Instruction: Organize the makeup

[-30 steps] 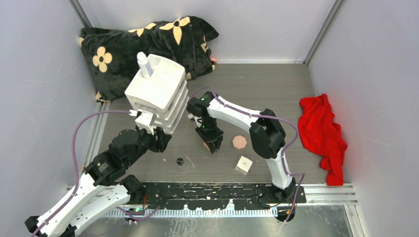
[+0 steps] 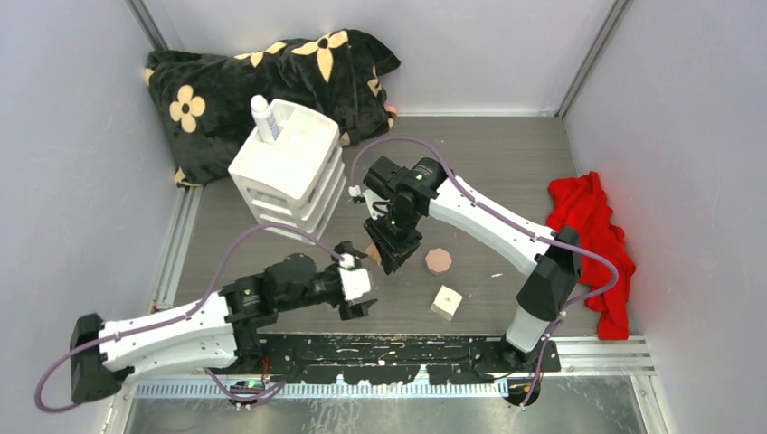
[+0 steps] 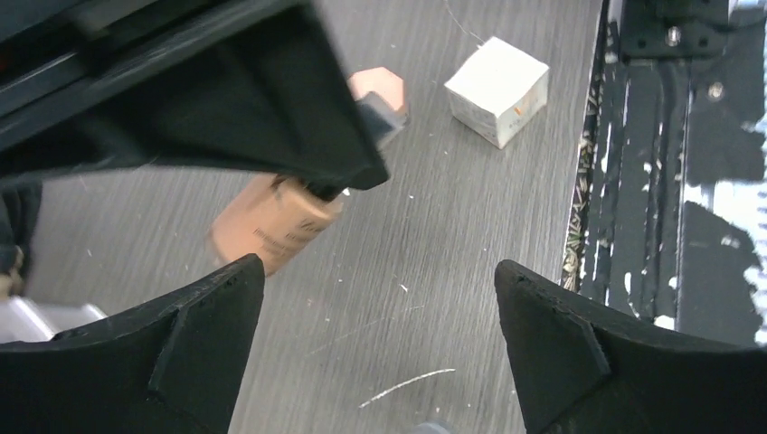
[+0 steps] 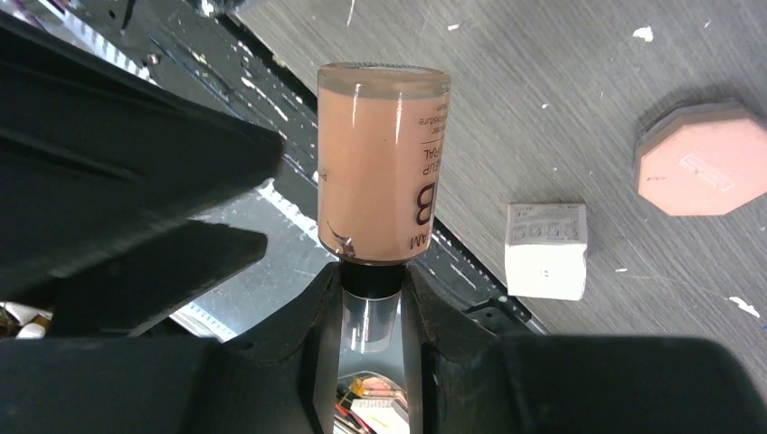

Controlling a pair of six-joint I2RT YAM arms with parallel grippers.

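Observation:
My right gripper (image 2: 389,249) holds a peach foundation bottle (image 4: 380,163) by its dark neck and clear cap, hanging over the floor. My left gripper stands open just left and front of it, its fingers either side of empty floor in the left wrist view; the bottle is beyond them, partly behind the right gripper's body. A pink octagonal compact (image 2: 439,260) and a small white box (image 2: 447,302) lie on the floor to the right.
A white drawer unit (image 2: 280,158) with a white bottle (image 2: 264,122) on top stands back left, before a dark flowered cushion (image 2: 199,117). A red cloth (image 2: 588,244) lies at the right. The grey back floor is clear.
The left arm has swung right and forward toward the middle, near the right gripper. The right arm has risen and extended from its position a second ago, the bottle with it.

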